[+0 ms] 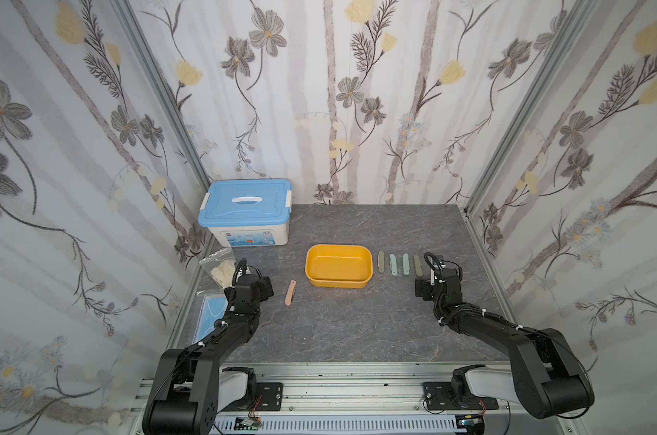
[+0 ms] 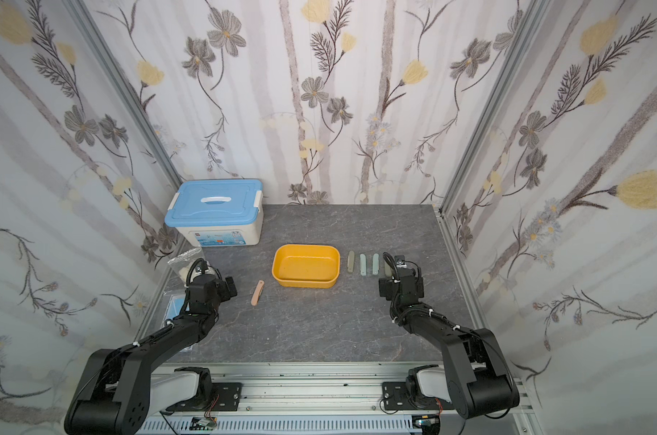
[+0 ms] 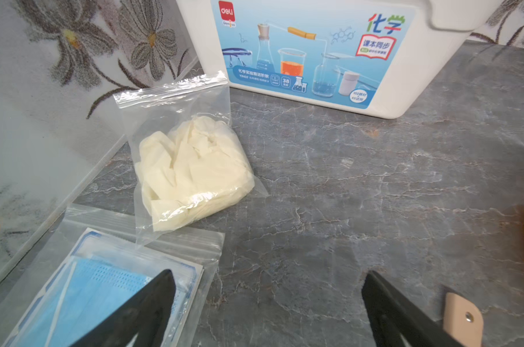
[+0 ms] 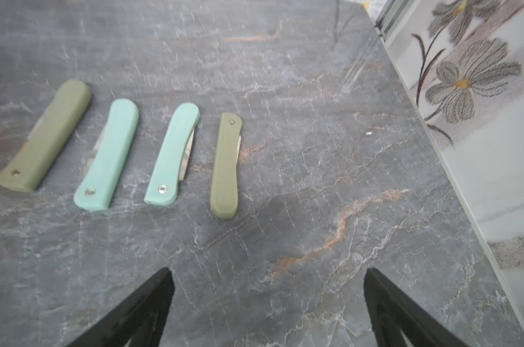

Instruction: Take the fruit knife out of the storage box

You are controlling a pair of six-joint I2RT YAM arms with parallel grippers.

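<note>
The yellow storage box (image 1: 339, 283) stands mid-table with no knife visible inside it. To its left lies a folded fruit knife with a pink handle (image 1: 290, 292); only its tip shows in the left wrist view. Right of the box several folded knives lie in a row: an olive knife (image 4: 46, 136), two mint ones with a left mint knife (image 4: 107, 155) and a right mint knife (image 4: 172, 154), and another olive knife (image 4: 225, 167). My left gripper is open and empty above bare table. Likewise open and empty, my right gripper is on the near side of the row.
A white bin with a blue lid (image 1: 245, 203) occupies the back left. In front of it are a bag of pale gloves (image 3: 195, 167) and a bagged blue mask (image 3: 100, 295). The table's front centre is clear.
</note>
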